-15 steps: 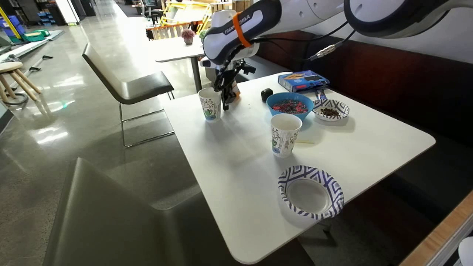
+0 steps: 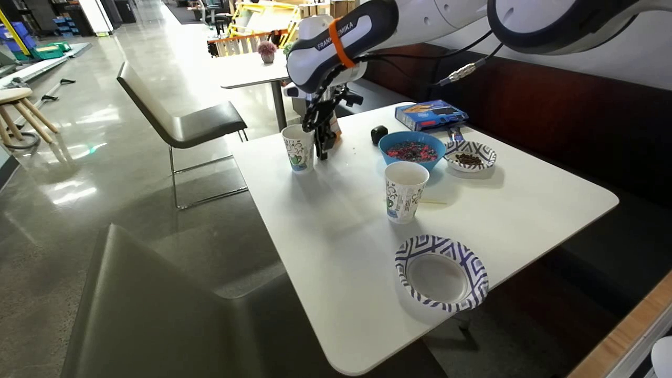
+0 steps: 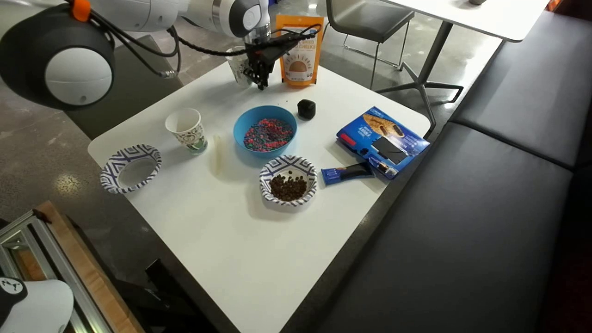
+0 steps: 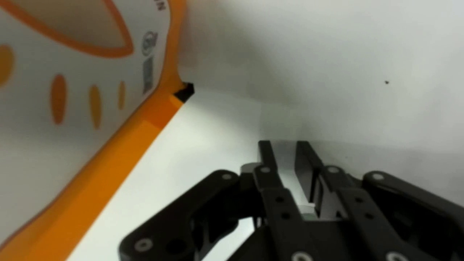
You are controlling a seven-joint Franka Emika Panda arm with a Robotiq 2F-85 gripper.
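Observation:
At the far end of the table, my gripper (image 2: 323,154) points down close to the tabletop. It is beside a patterned paper cup (image 2: 297,150) and an orange-and-white pouch (image 3: 300,52). In the wrist view, the black fingers (image 4: 309,167) stand a small gap apart. I see only the white tabletop between their tips, though a small pale greenish patch shows lower down, and I cannot tell what it is. The pouch fills the left of that view, apart from the fingers. From exterior view 2, the gripper partly hides the cup, and I cannot tell whether they touch.
A second cup (image 2: 403,198), a blue bowl (image 3: 240,130) of red and dark bits, a patterned bowl (image 3: 266,186) of brown pieces and an empty one (image 2: 441,277) stand on the table. A black object (image 3: 306,109), blue box (image 3: 383,141) and wrapped bar (image 3: 348,173) lie nearby.
My gripper's fingertips have shifted very slightly and look a little closer together than a second ago. The cups, bowls and box have stayed where they were.

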